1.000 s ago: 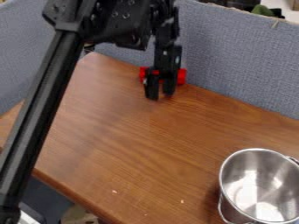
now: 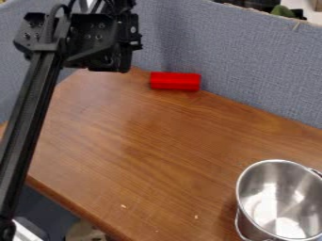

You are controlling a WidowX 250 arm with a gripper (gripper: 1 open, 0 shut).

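Observation:
A red rectangular block [image 2: 175,81] lies at the back of the wooden table [image 2: 138,151], against the grey padded wall. A steel pot [image 2: 280,201] with wire handles stands at the front right. My black arm rises along the left of the camera view to a dark housing at the top left, above and left of the block and apart from it. The fingertips cannot be made out there, so whether the gripper is open or shut is unclear.
Grey padded walls [image 2: 239,66] border the table at the back. The middle of the table is bare. The table's edge drops away at the lower left.
My gripper has pulled up and to the left, away from the red block, which it was over or at before. The block now lies uncovered.

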